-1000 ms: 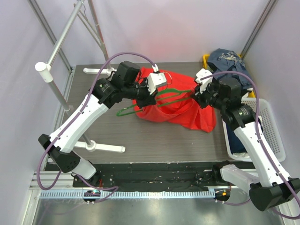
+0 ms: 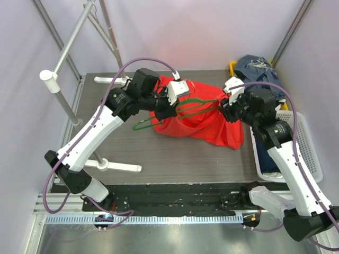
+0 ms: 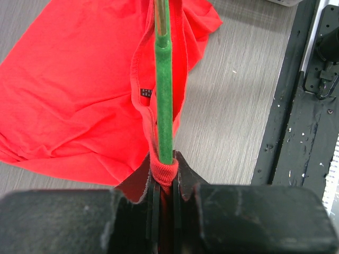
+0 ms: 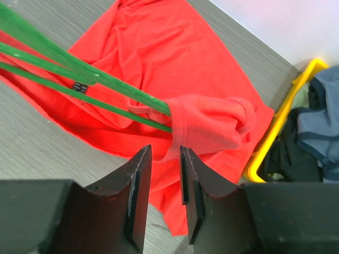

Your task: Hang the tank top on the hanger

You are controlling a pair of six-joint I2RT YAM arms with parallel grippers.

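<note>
The red tank top [image 2: 212, 129] lies spread on the table, with the green hanger [image 2: 198, 110] running across its upper part. My left gripper is shut on a gathered red edge [image 3: 164, 170] of the top, right where the hanger's green bar enters it. At the other side, the hanger's right end [image 4: 161, 107] reaches under a red strap [image 4: 183, 124], which drapes over the tip. My right gripper stands open just in front of that strap, fingers apart, with red cloth visible beyond the gap. Whether the cloth touches its fingers I cannot tell.
A white rack [image 2: 66, 55] stands at the left, its foot [image 2: 119, 166] on the table. To the right are a white basket [image 2: 310, 151] and a yellow bin [image 4: 262, 153] holding dark clothes. Bare table [image 2: 175, 164] shows in front of the tank top.
My right gripper moved slightly to the right. The left arm, hanger and tank top look nearly unchanged.
</note>
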